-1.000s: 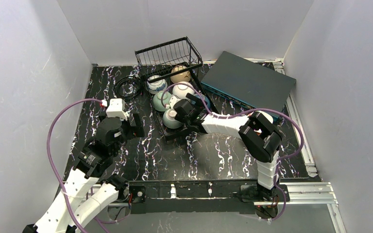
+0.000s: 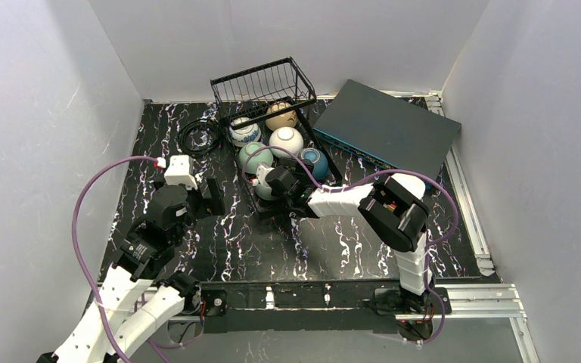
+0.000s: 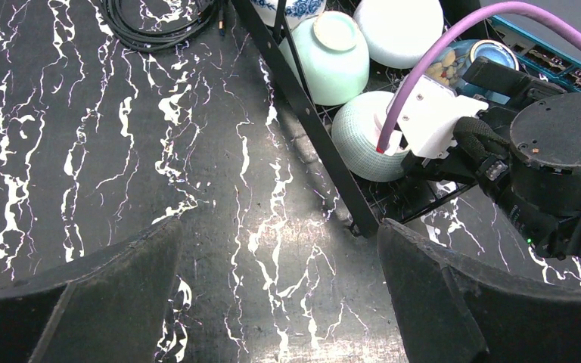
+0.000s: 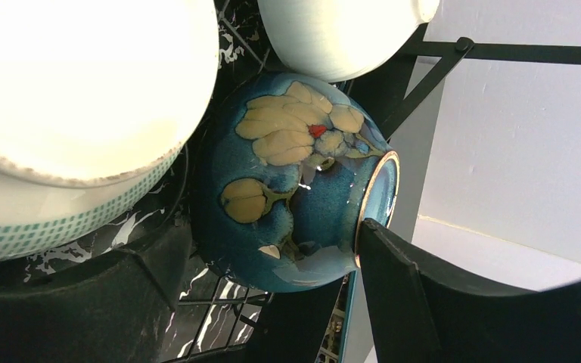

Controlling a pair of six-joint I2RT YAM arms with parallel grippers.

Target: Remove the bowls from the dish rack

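Bowls lie tipped in the black dish rack [image 3: 325, 151]. A blue bowl with painted leaves [image 4: 295, 181] sits at its right side. In the right wrist view, my right gripper stands part open, one finger on each side of that bowl; the right fingertip overlaps its foot ring, though contact is unclear. Left of it is a pale bowl with a green-dotted outside [image 3: 371, 151], partly hidden by the right arm from above. A green bowl [image 2: 256, 157], a white bowl [image 2: 286, 141], a blue-patterned bowl [image 2: 244, 131] and a tan bowl [image 2: 281, 116] lie behind. Over bare counter my left gripper is open and empty.
A coiled black cable [image 2: 199, 137] lies left of the rack. On the right rests a large dark panel [image 2: 386, 125] with a blue edge. A white round item [image 2: 408, 184] is partly covered by the right arm. The counter in front of the rack [image 2: 265, 249] is clear.
My right gripper has shifted left and slightly toward the front, now hiding more of the front pale bowl, while more of the blue bowl shows. The left arm has stayed in place.
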